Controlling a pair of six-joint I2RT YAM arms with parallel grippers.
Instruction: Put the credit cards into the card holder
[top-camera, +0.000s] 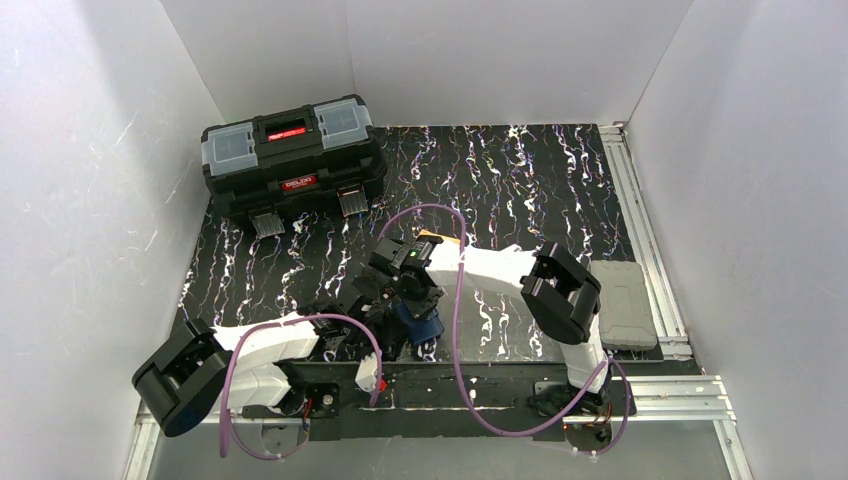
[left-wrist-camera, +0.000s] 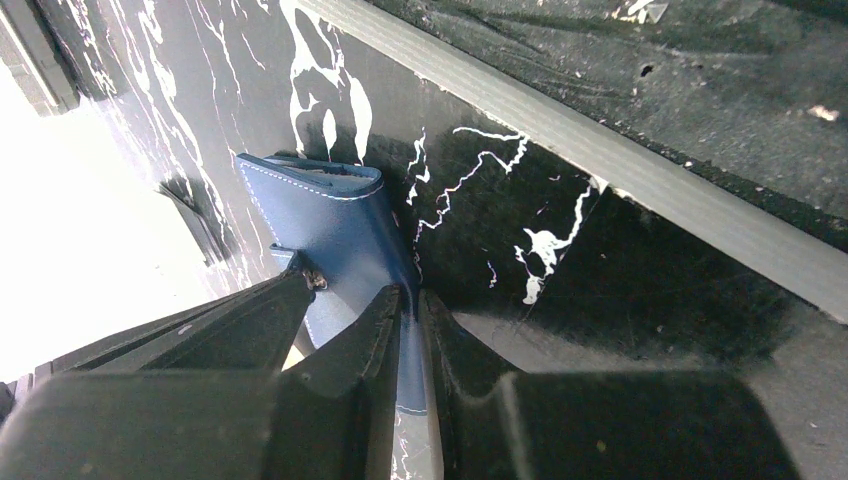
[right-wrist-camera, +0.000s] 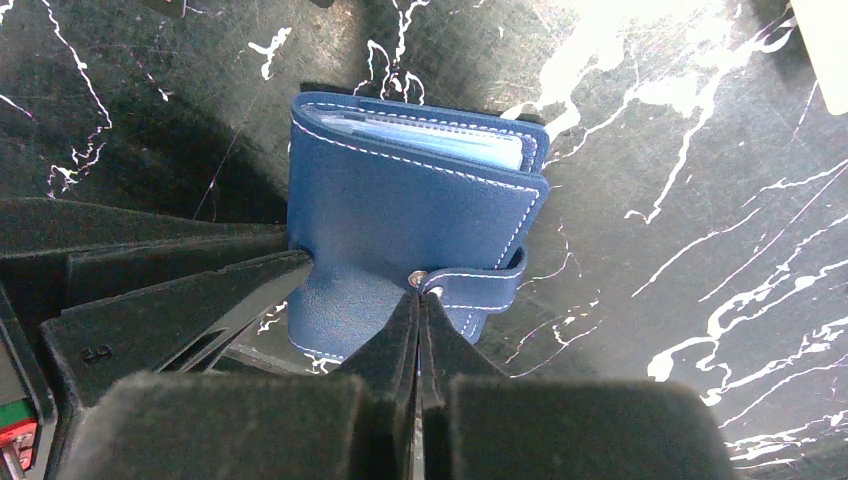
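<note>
The blue card holder (right-wrist-camera: 400, 220) lies folded on the table in the right wrist view, with clear sleeves showing at its open end. My left gripper is shut on its folded edge. The strap (right-wrist-camera: 480, 288) crosses from the holder's far side towards the metal snap (right-wrist-camera: 417, 278). My right gripper is shut, its tips right at the snap and strap end; whether anything thin is between them is hidden. In the top view the arms cover most of the card holder (top-camera: 425, 327). No separate credit card can be made out clearly.
A black toolbox (top-camera: 295, 165) stands at the back left, and a grey case (top-camera: 622, 305) lies at the right. An orange-edged item (top-camera: 438, 236) is partly hidden behind the right arm. The back right of the table is clear.
</note>
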